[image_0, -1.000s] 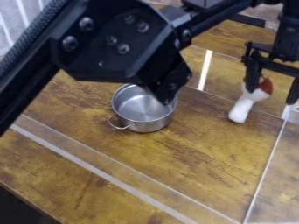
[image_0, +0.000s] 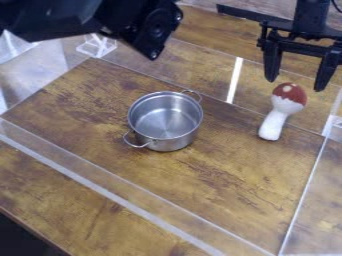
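Observation:
At the top right my black gripper (image_0: 298, 70) hangs open, with nothing between its fingers. Just below it a toy mushroom (image_0: 282, 110) lies on the wooden table (image_0: 120, 200), red cap toward the back and white stem toward the front. A steel pot (image_0: 164, 122) with two handles stands left of centre.
Pale tape lines cross the table at the front left, middle and right. A dark part of the arm (image_0: 114, 20) fills the top left. The front and left of the table are clear.
Since about a second ago the gripper has moved up from the mushroom, which is now uncovered. The dark arm has receded toward the top left.

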